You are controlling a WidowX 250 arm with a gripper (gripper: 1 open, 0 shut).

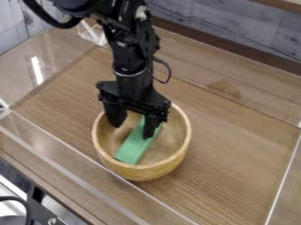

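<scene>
My black gripper [132, 118] reaches down from the top centre into a pale yellow bowl [173, 157] standing on the wooden table. Its two fingers are spread apart over the bowl, at the upper end of a green bar-shaped object [134, 151] that lies inside. The right finger is close to or against the green object; I cannot tell whether they touch.
The wooden table [235, 105] is clear to the right and left of the bowl. A small white item [94, 33] lies at the back left. Dark cables run at the lower left.
</scene>
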